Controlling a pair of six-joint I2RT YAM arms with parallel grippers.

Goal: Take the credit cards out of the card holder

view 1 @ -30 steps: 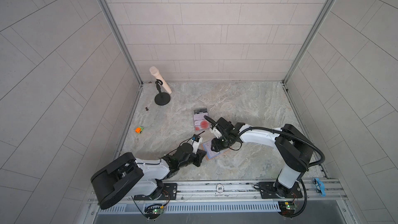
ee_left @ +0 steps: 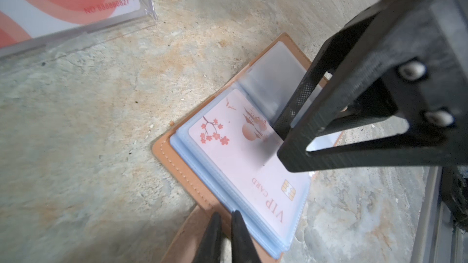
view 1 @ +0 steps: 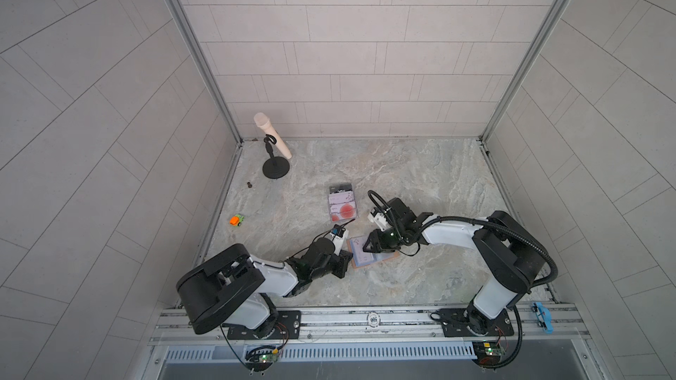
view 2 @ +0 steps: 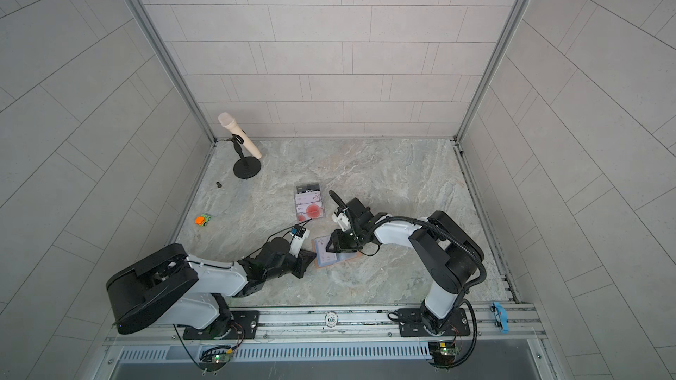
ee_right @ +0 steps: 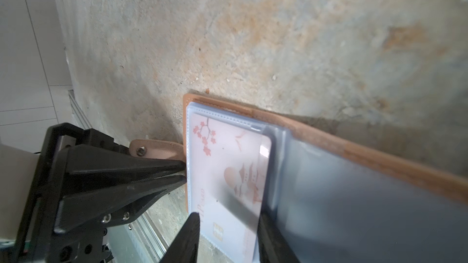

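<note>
A tan card holder (ee_left: 191, 175) lies open on the table with clear sleeves; a pink VIP card (ee_left: 234, 146) with blossom print shows in its left sleeve. In the left wrist view my left gripper is at the holder's left edge, its dark fingertips close together at the bottom; how far apart they stand is hard to tell. My right gripper stands open over the pink card, one fingertip at the card's inner edge beside the fold, the other over its face. The right sleeve (ee_right: 370, 209) shows pale, with no printed card visible.
A clear case with printed cards (view 1: 341, 204) lies behind the holder. A microphone (view 1: 273, 137) with a black stand (view 1: 276, 167) is at the back left, a small orange-green toy (view 1: 236, 219) at the left. The back right of the table is clear.
My right gripper has moved to the right along the holder and the right arm has shifted. My left arm has moved slightly to the right.
</note>
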